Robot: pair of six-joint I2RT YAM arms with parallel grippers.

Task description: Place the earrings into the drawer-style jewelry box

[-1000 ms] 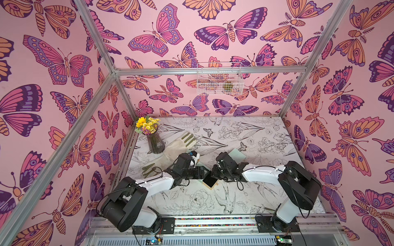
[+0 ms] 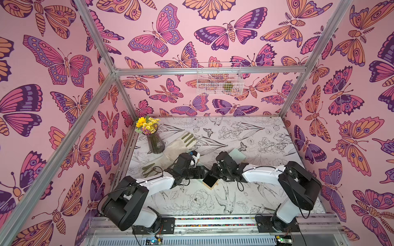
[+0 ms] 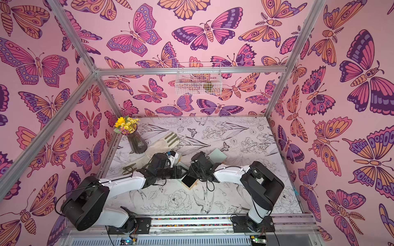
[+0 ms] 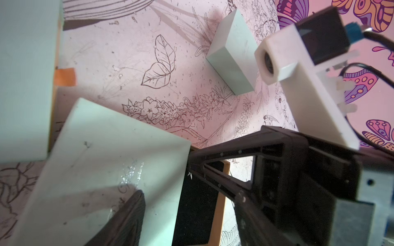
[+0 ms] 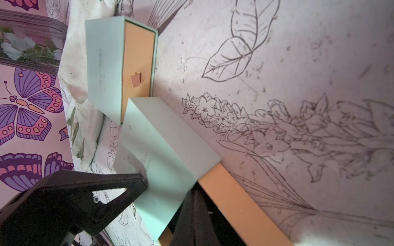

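Observation:
A mint green jewelry box (image 5: 164, 139) lies on the table. Its orange drawer (image 5: 242, 205), lined in black, is pulled out. My right gripper is shut, its tips at the drawer's inner end beside the box edge. A tiny bright speck (image 4: 190, 175) shows near those tips against the black lining; whether it is an earring I cannot tell, nor whether anything thin sits between the fingers. In the left wrist view my left gripper is open, its fingers apart, one over the box top and the other just beyond the drawer's side.
A second green box (image 5: 104, 65) with its drawer closed stands close by. Another green box (image 4: 236, 53) is behind the right arm. A glove (image 2: 176, 149) and a vase of flowers (image 2: 155, 142) are at the left. The table's front and back right are clear.
The right gripper's tips and the drawer have shifted very slightly left in the top left view. Both arms otherwise look the same.

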